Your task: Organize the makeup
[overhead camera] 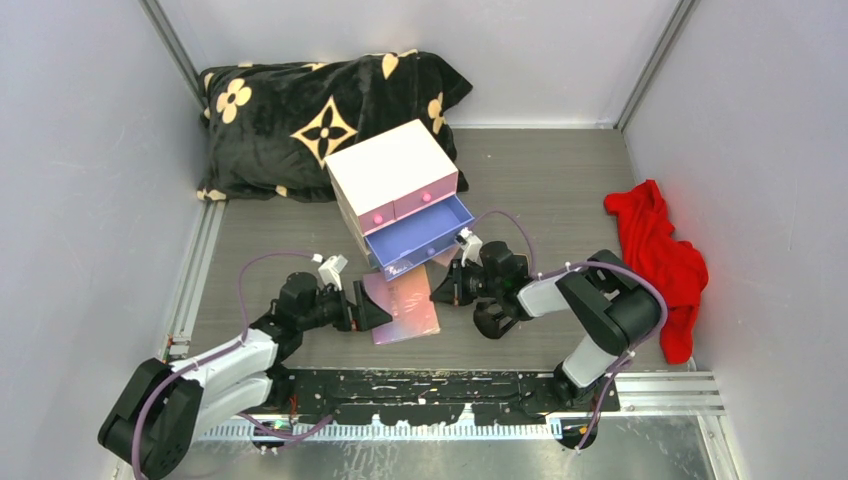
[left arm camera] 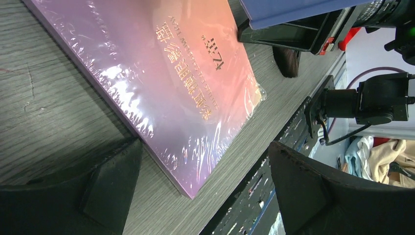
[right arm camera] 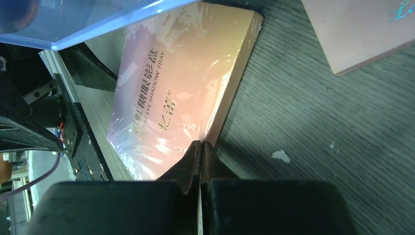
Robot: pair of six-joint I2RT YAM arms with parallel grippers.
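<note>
A plastic-wrapped pink-purple eye shadow box [overhead camera: 400, 312] lies flat below the open blue drawer [overhead camera: 410, 235] of a white-pink organizer [overhead camera: 390, 165]. At its left edge my left gripper [overhead camera: 370, 312] stands open, the box's corner between but below its fingers in the left wrist view. My right gripper [overhead camera: 442, 295] is shut, its tips against the right side of the box, nothing visible between them. A second pale flat box [right arm camera: 362, 24] lies beside it, partly under the drawer in the top view.
A dark object lies in front of the right wrist. A black patterned pillow [overhead camera: 260, 130] is at the back, a red cloth [overhead camera: 650, 260] at the right. Bare table lies at the back right.
</note>
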